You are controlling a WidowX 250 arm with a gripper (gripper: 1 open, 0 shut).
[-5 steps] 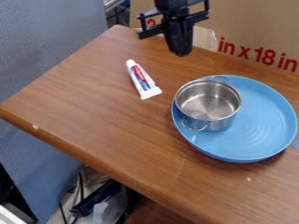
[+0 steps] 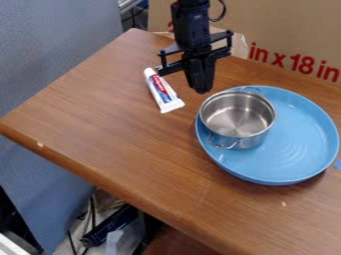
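Note:
My black gripper [image 2: 200, 76] hangs above the table, just right of and higher than a white toothpaste tube [image 2: 164, 92], which lies on the wood. Whether its fingers are open or shut is too small and dark to tell. A steel pot [image 2: 237, 127] sits on a blue plate [image 2: 296, 149] at the right.
The wooden table [image 2: 94, 129] is clear on the left and in front. A cardboard box [image 2: 293, 40] with red print stands behind. The table's left edge drops to a cluttered floor.
The arm has moved left and down from the back, bringing the gripper closer to the tube. The tube, pot and plate have not moved.

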